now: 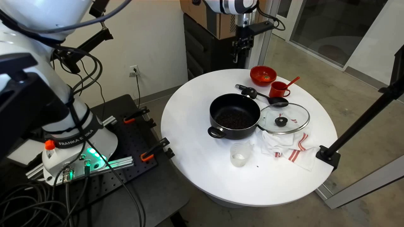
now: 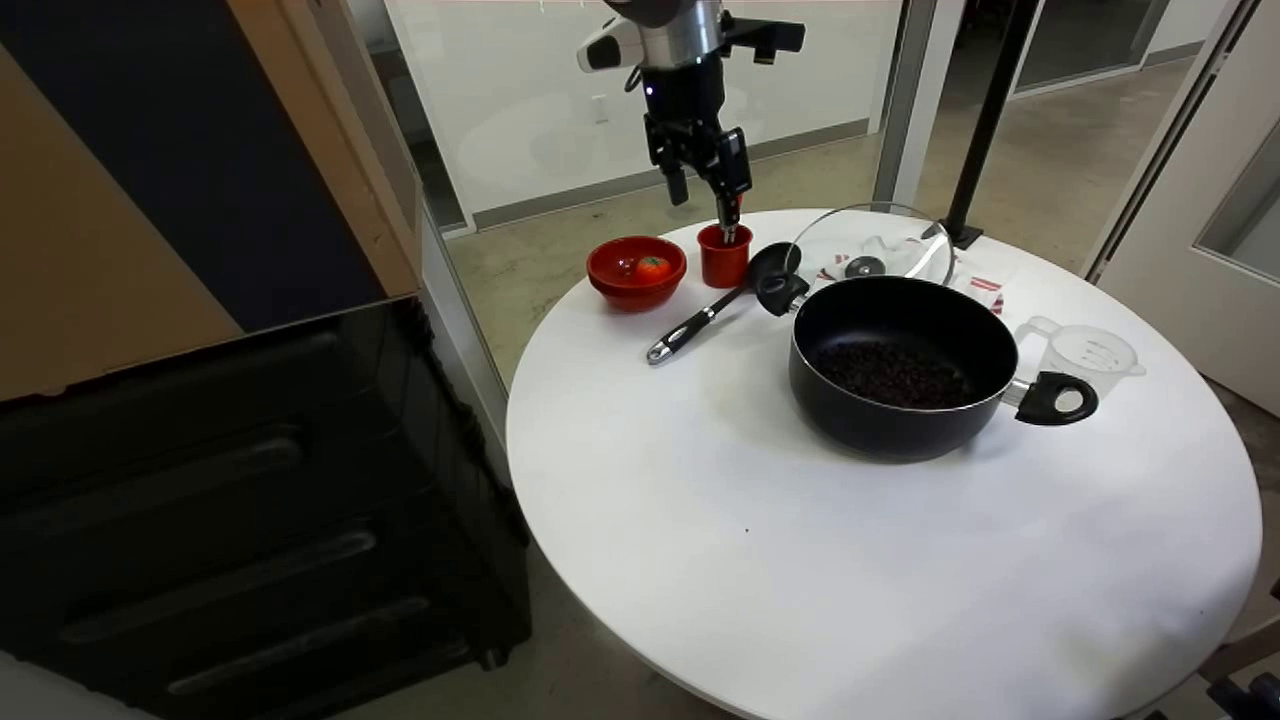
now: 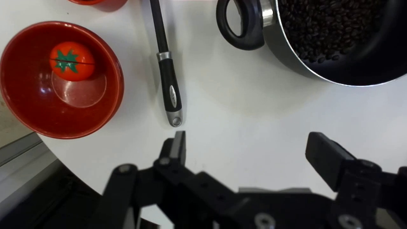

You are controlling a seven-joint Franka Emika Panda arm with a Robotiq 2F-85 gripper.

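Observation:
My gripper stands open above the table, its two fingers wide apart with only bare white tabletop showing between them. To its upper left in the wrist view is a red bowl (image 3: 30,95) with a toy tomato (image 3: 72,63) inside. A black ladle (image 3: 169,84) lies with its handle end just ahead of the left finger. The black pot (image 3: 293,57), holding dark beans (image 3: 332,26), is at the upper right. In exterior view 2 a red mug (image 2: 725,262) stands beside the bowl; the gripper's fingertips overlap it in that picture.
A glass lid (image 1: 289,113) leans by the pot over a red-striped white towel (image 1: 299,147). A clear measuring cup (image 1: 240,154) stands near the pot. The table's near side in exterior view 2 is bare. A black post (image 1: 363,113) is clamped at the edge.

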